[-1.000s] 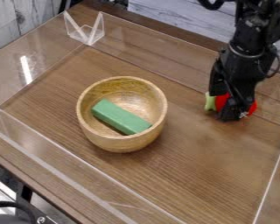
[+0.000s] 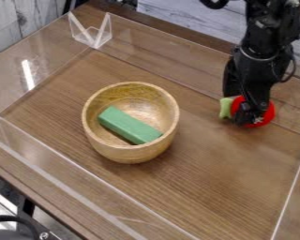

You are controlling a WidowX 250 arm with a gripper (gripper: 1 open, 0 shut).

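My gripper (image 2: 246,111) reaches down from the upper right, its black body over a red object (image 2: 262,114) on the wooden table (image 2: 190,187). A small pale green piece (image 2: 225,108) shows at the red object's left side. The fingers are dark and partly overlap the red object; whether they hold it is unclear.
A wooden bowl (image 2: 165,129) holding a green block (image 2: 128,126) sits left of centre. A clear plastic item (image 2: 93,30) lies at the back left, near the rim of the table. The front and middle back of the table are clear.
The arm and gripper have shifted slightly over the red object, with the upper arm now more upright. The bowl and green block have not moved.
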